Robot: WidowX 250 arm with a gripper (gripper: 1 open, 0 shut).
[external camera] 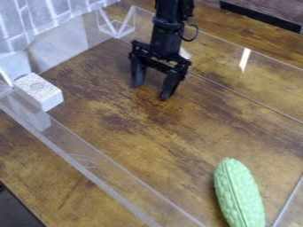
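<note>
A black robot gripper (155,75) hangs low over the wooden board at the upper middle, its two fingers spread apart. No object shows clearly between them. A small pale item (182,51) is partly hidden behind the gripper. A green corn-cob shape (239,193) lies at the lower right.
A white speckled block (38,92) sits by the left side. Clear plastic walls (106,173) border the wooden surface (142,133). The middle of the board is clear. A pale cloth stands at the top left.
</note>
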